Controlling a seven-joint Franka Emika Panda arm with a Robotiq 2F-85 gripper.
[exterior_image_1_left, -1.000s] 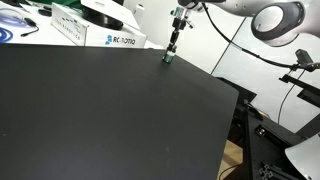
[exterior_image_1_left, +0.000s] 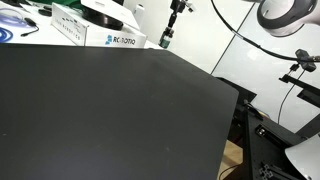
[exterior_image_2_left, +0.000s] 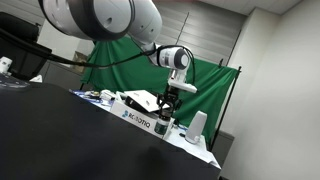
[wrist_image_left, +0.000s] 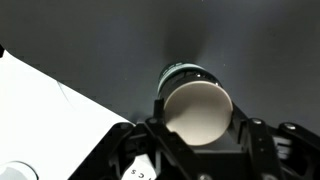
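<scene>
A small container with a pale round lid and dark sides (wrist_image_left: 198, 112) is seen from above in the wrist view, clasped between the fingers of my gripper. In exterior view 1 it shows as a small dark-green shape (exterior_image_1_left: 166, 39) under the gripper (exterior_image_1_left: 170, 30), above the far right end of the black table. The second exterior view has the container (exterior_image_2_left: 161, 126) upright below my gripper (exterior_image_2_left: 166, 107), in front of the white box. Its underside is hard to make out.
A white Robotiq-labelled box (exterior_image_1_left: 112, 36) stands along the table's far edge. Beside it in the wrist view lies a white surface (wrist_image_left: 50, 125). Cables (exterior_image_1_left: 18, 22) lie at the far left. Most of the black table (exterior_image_1_left: 110, 110) is bare.
The gripper and container have risen from near the tabletop over the last second. The arm has lifted with them, and the container stays between the fingers.
</scene>
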